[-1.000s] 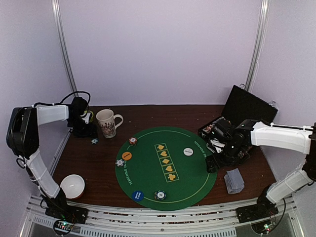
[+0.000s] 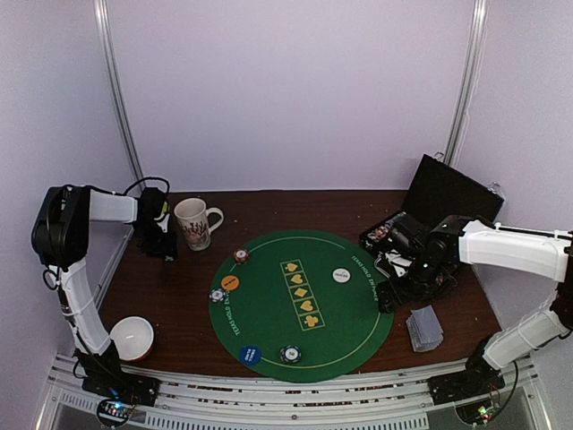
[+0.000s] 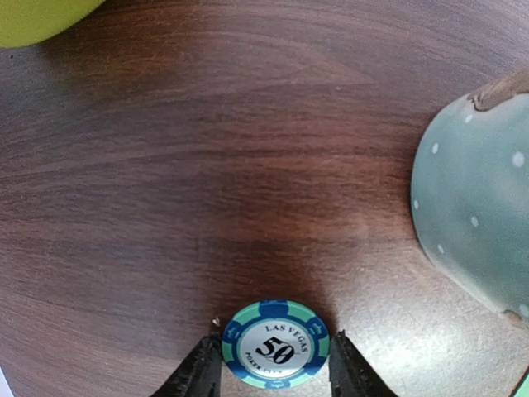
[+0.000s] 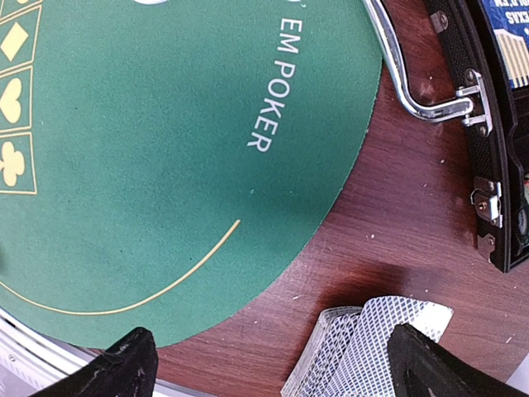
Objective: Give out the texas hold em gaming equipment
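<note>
A blue-green 50 chip lies on the wood between the fingertips of my part-open left gripper, beside the mug. The green poker mat carries chip stacks at its left and front, plus orange, blue and white markers. My right gripper is open above the mat's right edge, near the card deck. The black chip case stands open at the right, partly hidden by the right arm in the top view.
A white bowl sits at the front left. A yellow object is beyond the chip. The back middle of the table is clear.
My left arm has moved right and down onto the loose chip since a second ago. The right arm has shifted very slightly.
</note>
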